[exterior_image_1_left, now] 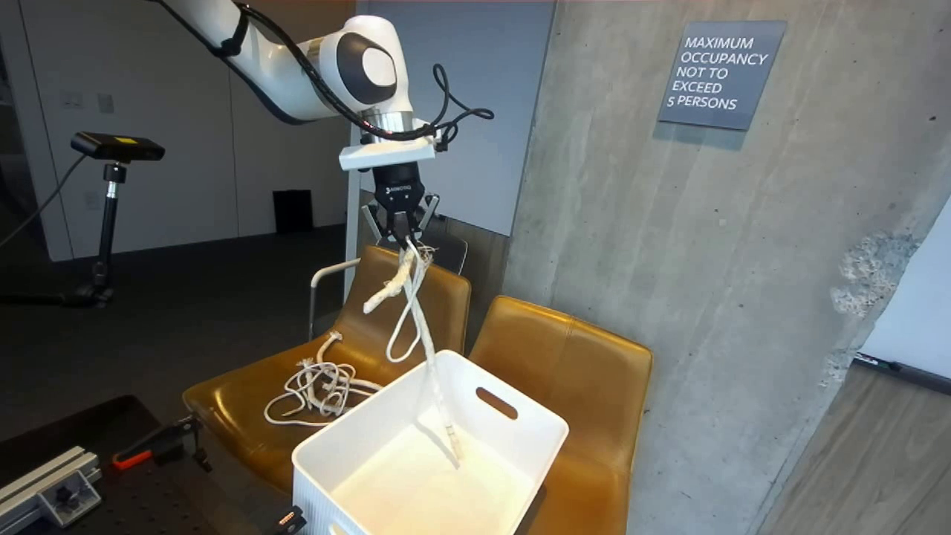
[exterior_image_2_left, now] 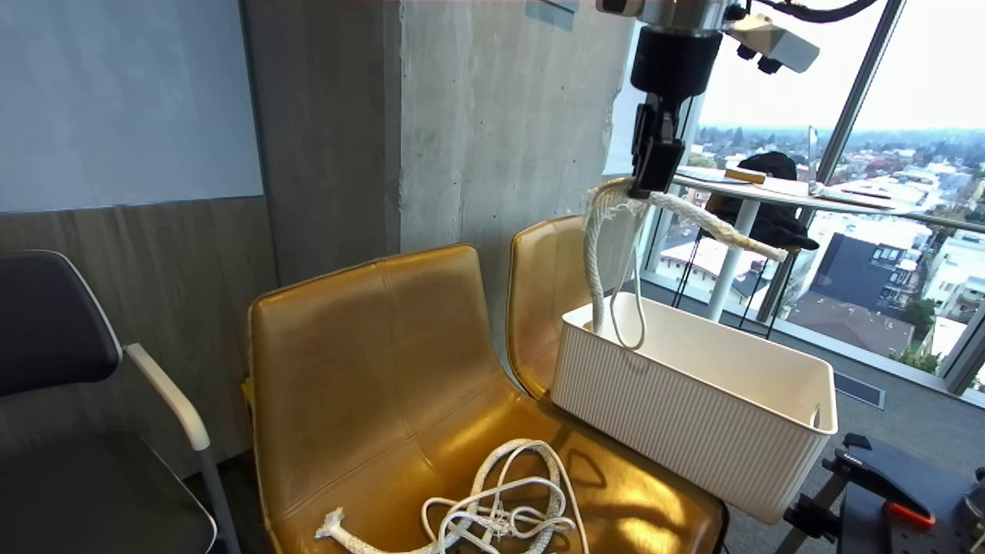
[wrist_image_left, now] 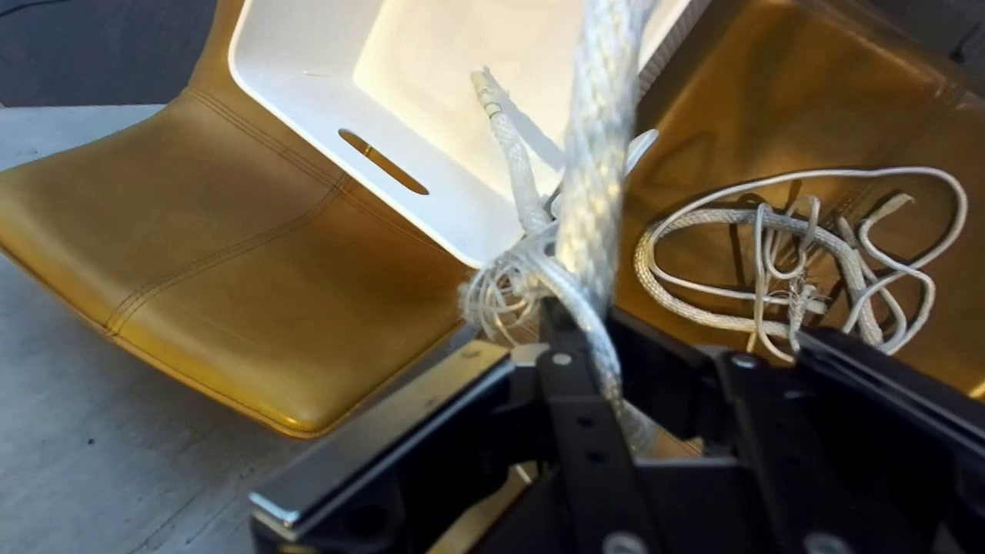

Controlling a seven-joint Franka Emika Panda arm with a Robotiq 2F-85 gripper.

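Observation:
My gripper [exterior_image_1_left: 406, 239] is shut on a white rope [exterior_image_2_left: 592, 258], high over the near chair and the back corner of the white bin [exterior_image_2_left: 697, 388]. One thick strand hangs down with its tip inside the bin, as exterior view 1 shows. A shorter thick end juts out to the side, and a thin loop dangles below the fingers. In the wrist view the rope [wrist_image_left: 596, 138] rises blurred in front of the camera, with a frayed tangle beside the fingertips. A second tangle of white rope [exterior_image_1_left: 322, 388] lies on the tan chair seat [exterior_image_2_left: 637, 489], outside the bin.
The bin stands across two tan chairs [exterior_image_1_left: 570, 357], the second one close to a concrete wall [exterior_image_1_left: 758, 267]. A dark table with a clamp [exterior_image_1_left: 160, 443] and a metal rail [exterior_image_1_left: 49, 486] is at the near left. A camera stand [exterior_image_1_left: 111, 205] rises at the left.

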